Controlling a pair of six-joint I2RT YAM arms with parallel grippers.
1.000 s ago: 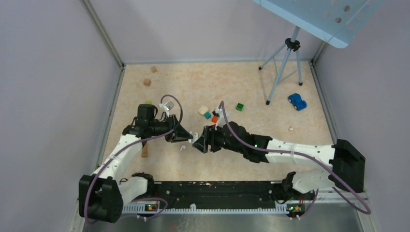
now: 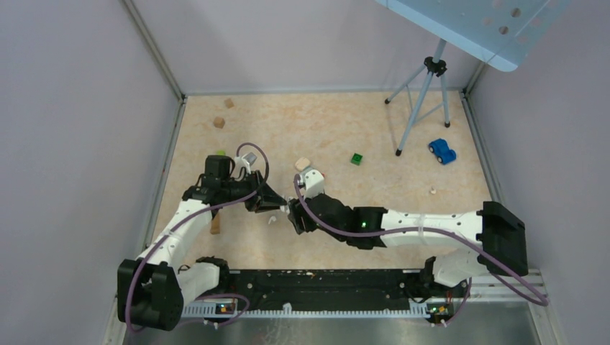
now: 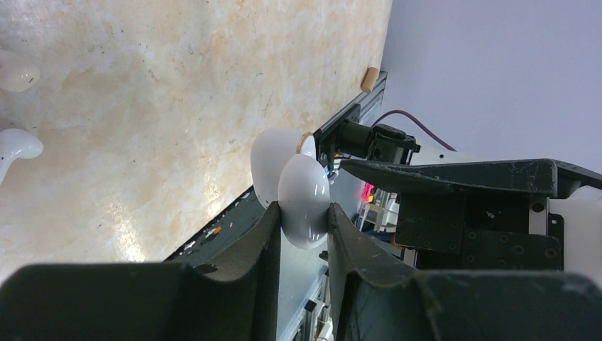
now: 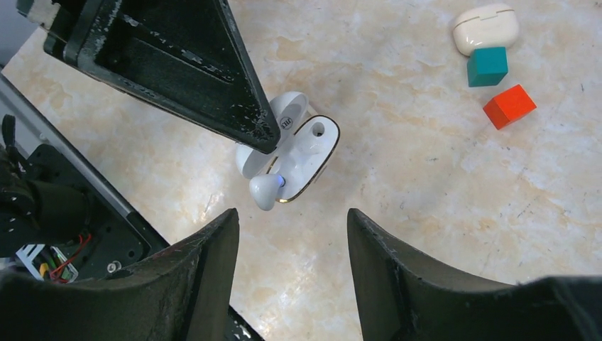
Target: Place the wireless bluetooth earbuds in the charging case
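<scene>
My left gripper is shut on the white charging case [image 3: 304, 206] and holds it above the table. In the right wrist view the case [image 4: 309, 158] is tilted with its lid raised, beside a left finger [image 4: 234, 106]. One white earbud [image 4: 265, 190] sits at the near end of the case with its rounded head sticking out; how deep its stem goes is unclear. The far socket [image 4: 318, 130] looks empty. My right gripper stands open close to that earbud, nothing between its fingers. Another earbud [image 3: 18, 145] lies on the table.
A second white case [image 4: 486, 28], a teal block [image 4: 488, 67] and a red block [image 4: 509, 106] lie behind the right gripper. Farther off are a green block [image 2: 357, 159], a blue toy car [image 2: 442, 151] and a tripod [image 2: 424, 100]. The table's middle right is mostly bare.
The right arm has swung and turned about the case, its wrist shifting left and now covering most of the teal and red blocks from above. The left arm has hardly moved.
</scene>
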